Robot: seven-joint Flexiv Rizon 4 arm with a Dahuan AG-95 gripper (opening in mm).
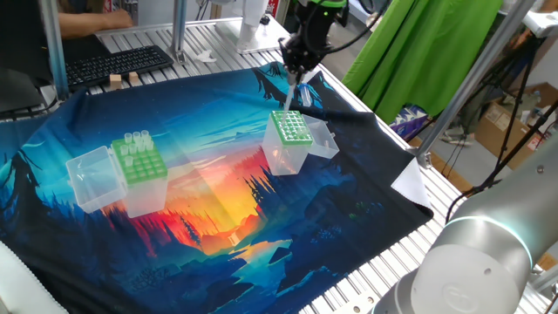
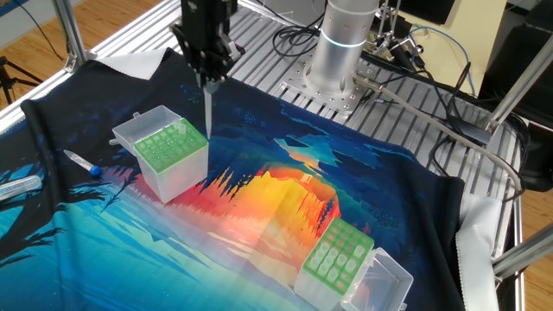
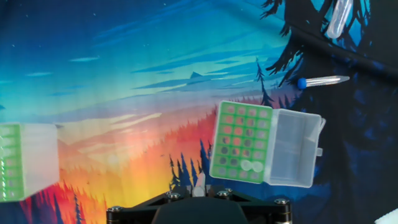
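Note:
My gripper (image 1: 297, 71) is shut on a slender, pale pipette tip (image 2: 208, 108), which points down. In the wrist view, the tip (image 3: 199, 185) shows end-on between the fingers. Close by stands a box with a green grid top (image 1: 291, 127) and mostly empty holes; one or two tips (image 3: 252, 166) sit near one corner. In exterior view 2 the held tip appears beside that box's grid (image 2: 171, 145); whether it touches the box is unclear. A second green-topped box (image 1: 139, 163) carries several upright tips (image 1: 137, 139).
Both boxes have clear lids (image 1: 93, 179) (image 3: 295, 148) hinged open. A blue-capped tube (image 3: 323, 81) and a larger clear tube (image 3: 339, 18) lie on the printed cloth (image 1: 209, 157). Between the boxes the cloth is clear.

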